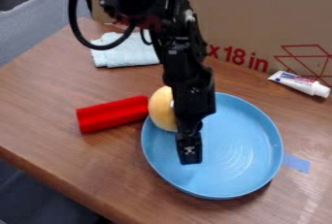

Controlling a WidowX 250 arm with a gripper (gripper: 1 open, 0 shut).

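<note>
The black gripper (pixel 187 136) hangs upright over the left part of a blue plate (pixel 223 166), its lower end low over the plate. A round yellow object (pixel 161 110) sits at the plate's back-left, partly hidden behind the gripper, which is open. A red cylinder (pixel 112 114) lies on the wooden table just left of the plate.
A folded pale cloth (pixel 123 53) lies at the back left, and a toothpaste tube (pixel 300 83) at the back right. A cardboard box (pixel 259 24) stands behind. The table's front-left edge borders a dark gap; the left tabletop (pixel 39 102) is otherwise clear.
</note>
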